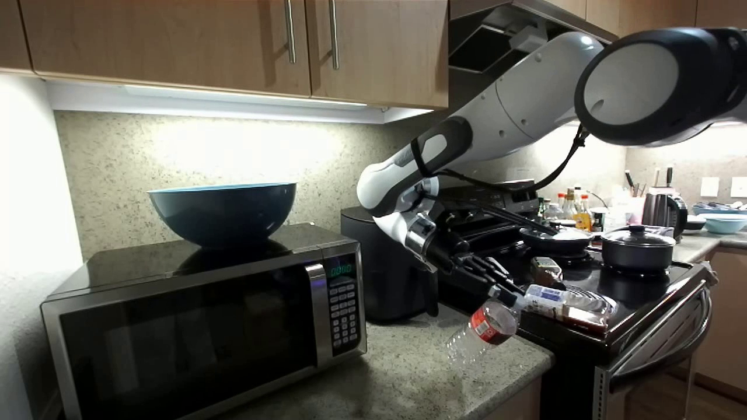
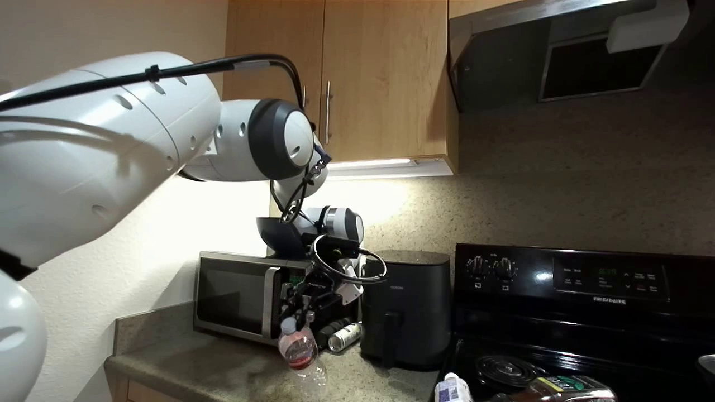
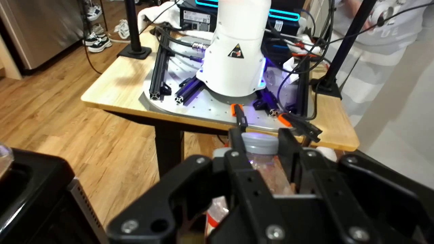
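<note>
A clear plastic bottle (image 1: 483,326) with a red label hangs tilted over the counter, its base pointing down and to the left. My gripper (image 1: 505,293) is shut on its neck end. In the wrist view the grey-white cap (image 3: 260,143) shows between the two black fingers, with part of the clear body below. From the second exterior view, the bottle (image 2: 299,349) is in front of the microwave, cap uppermost. Whether its base touches the counter cannot be told.
The microwave (image 1: 203,315) with a dark blue bowl (image 1: 227,213) on top stands left of the bottle. Behind is a black air fryer (image 2: 406,308); to the right, the stove (image 1: 595,276) carries pots and several bottles. Open counter (image 1: 413,378) lies below the bottle.
</note>
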